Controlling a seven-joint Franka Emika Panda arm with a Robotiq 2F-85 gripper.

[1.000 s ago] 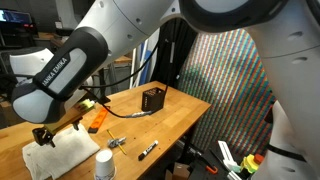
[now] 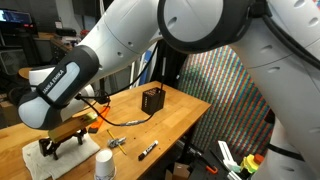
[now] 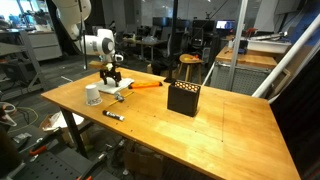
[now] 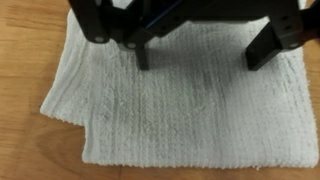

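A white towel (image 4: 200, 105) lies on the wooden table, filling most of the wrist view, with a fold along its left side. My gripper is directly over it, open, its two fingers well apart and only towel visible in the gap. In the first exterior view the gripper (image 2: 63, 143) is low over the towel (image 2: 70, 162). From the other side, the second exterior view has the gripper (image 3: 110, 76) at the towel (image 3: 118, 86), at the table's far left end. Whether the fingertips touch the cloth I cannot tell.
A white cup (image 3: 93, 95) stands near the towel. Farther along lie an orange object (image 3: 146, 85), a small yellow-ended tool (image 3: 124, 95) and a dark-and-white marker-like object (image 3: 114, 115). A black box (image 3: 183, 98) stands mid-table; the table's right part (image 3: 235, 130) is clear.
My gripper has come down toward the towel and shifted slightly right in the first exterior view. The towel and other objects appear unmoved.
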